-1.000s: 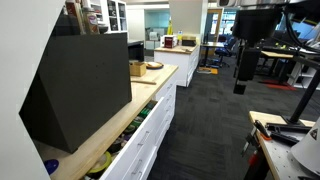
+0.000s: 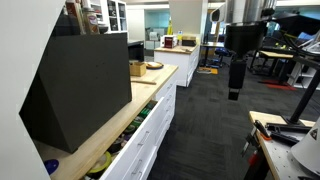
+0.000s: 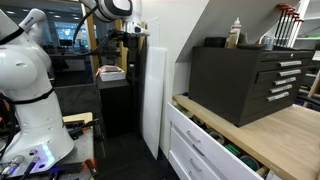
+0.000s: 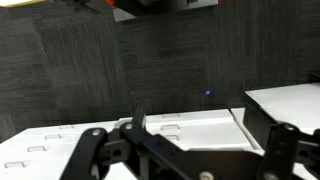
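My gripper hangs in the air over the dark floor, away from the white cabinet. In the wrist view two dark fingers stand apart at the bottom, with white drawer fronts (image 4: 180,133) visible between them, so it looks open and empty. From the side, the gripper (image 2: 235,92) appears at the upper right, pointing down; in the other exterior view it is small, at upper left. The cabinet's top drawer (image 2: 132,150) is pulled out, with several mixed items inside, some green. Lower drawers (image 3: 190,156) look shut.
A dark multi-drawer box (image 3: 260,80) stands on the wooden counter (image 3: 275,128). A small wooden box (image 2: 137,68) sits farther along. Beside the arm's base is a wooden table (image 2: 272,119). The carpeted floor (image 2: 195,145) is open.
My gripper has shifted slightly left and down in exterior view 1. The drawer and the things on the counter look the same.
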